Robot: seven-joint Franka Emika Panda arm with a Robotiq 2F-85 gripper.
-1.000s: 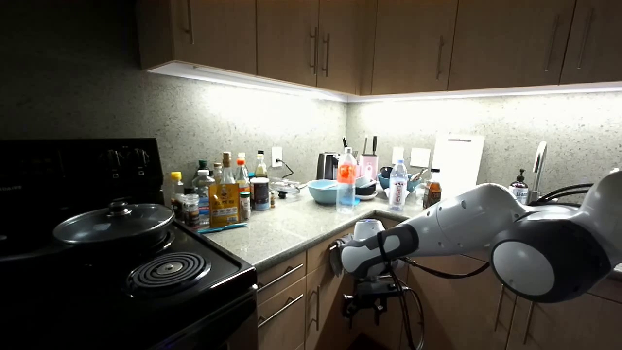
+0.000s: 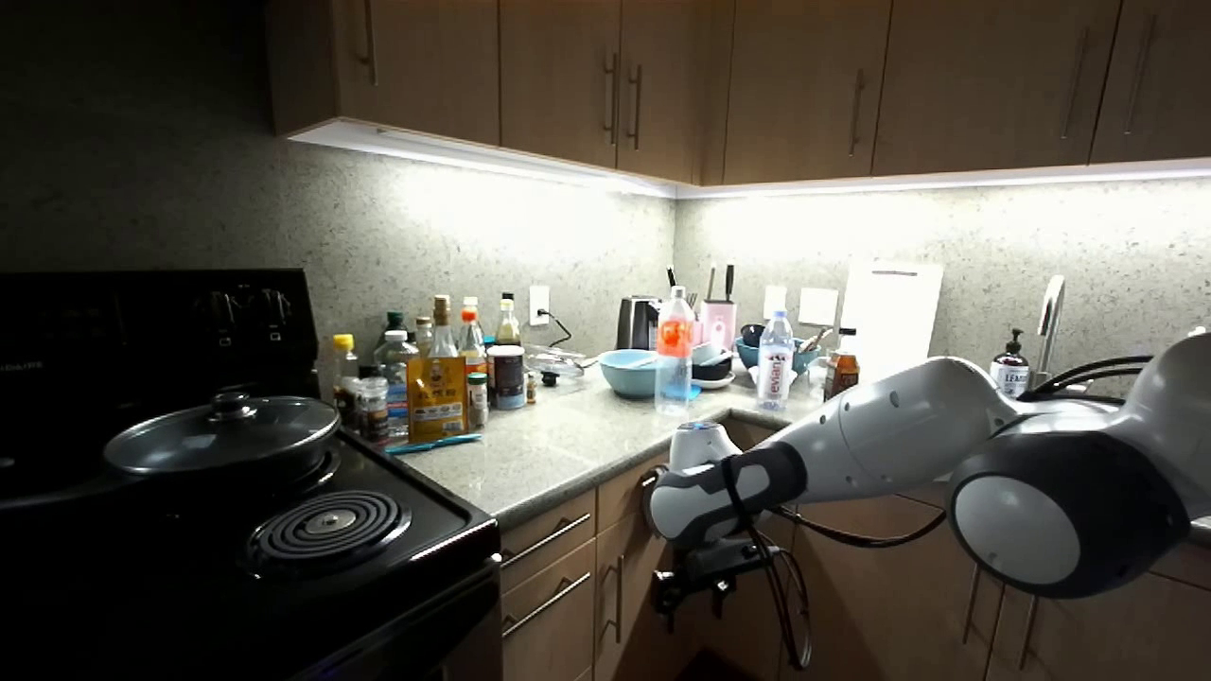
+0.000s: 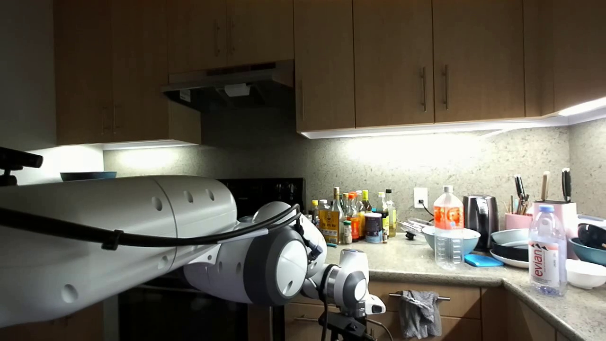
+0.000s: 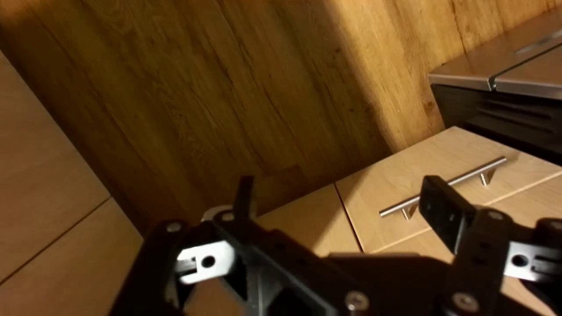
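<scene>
In the wrist view my gripper stands open, its two black fingers wide apart, with nothing between them. It points down at the wooden floor (image 4: 237,105) and the light wood cabinet fronts. A bar handle (image 4: 442,187) shows close to the right finger in that view, and I cannot tell how far beyond it the handle lies. In exterior view 1 the gripper (image 2: 693,602) hangs below counter height in front of the corner cabinets. A grey towel (image 3: 420,312) hangs on a drawer handle to the right of the wrist in exterior view 2.
The counter edge (image 2: 568,488) runs above the gripper. On the counter are a tall clear bottle (image 2: 675,357), an Evian bottle (image 2: 775,363), a blue bowl (image 2: 627,374) and several condiments. A lidded pan (image 2: 227,437) sits on the black stove at left.
In exterior view 1 the wrist and gripper have moved a little to the left, toward the drawers and stove. The wrist now hides most of the towel. Counter items are unmoved.
</scene>
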